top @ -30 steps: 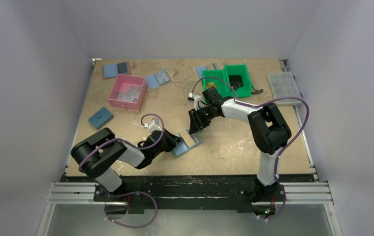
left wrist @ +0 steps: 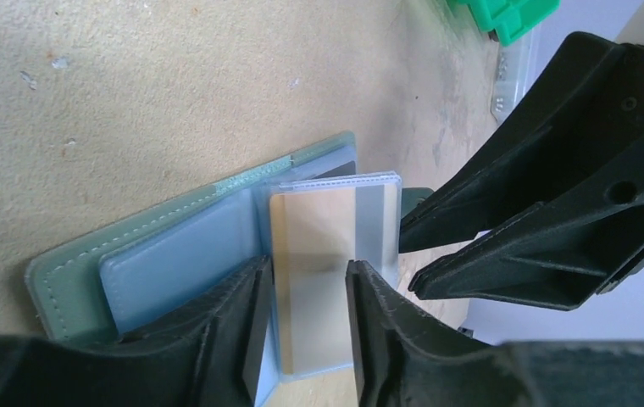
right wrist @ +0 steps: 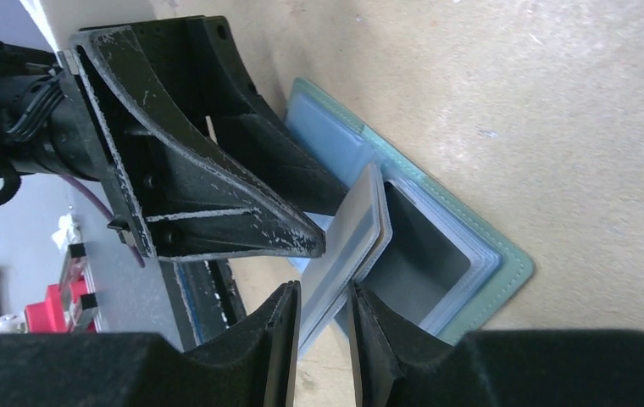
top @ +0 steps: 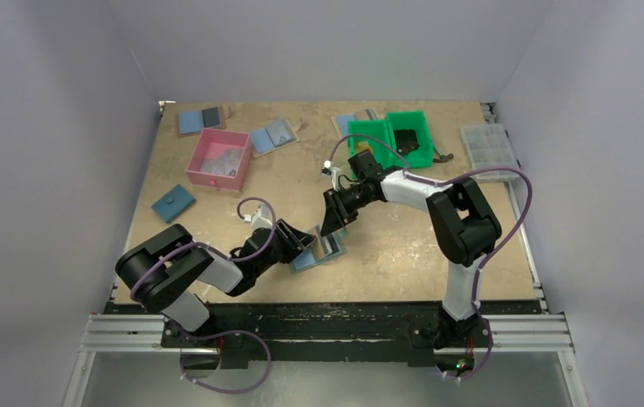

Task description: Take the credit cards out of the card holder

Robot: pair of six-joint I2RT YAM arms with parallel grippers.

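The open blue card holder (top: 304,259) lies on the table, with a pale inner flap raised between the grippers; in the right wrist view the flap (right wrist: 340,250) stands tilted over a dark pocket (right wrist: 416,263). My left gripper (top: 306,240) is at the holder's left, fingertips at the flap's near edge, part open. My right gripper (top: 327,227) reaches down from the upper right; in the right wrist view its fingertips sit at the flap, close together. Whether either grips the flap is unclear.
A pink box (top: 219,178), green boxes (top: 420,153), a clear tray (top: 488,153) and other holders (top: 190,121) stand along the back. A closed blue holder (top: 173,203) lies at left. The right front table is clear.
My left gripper has shifted slightly up and left; my right gripper has moved slightly up, left and toward the front at the holder, whose flap now looks more upright.
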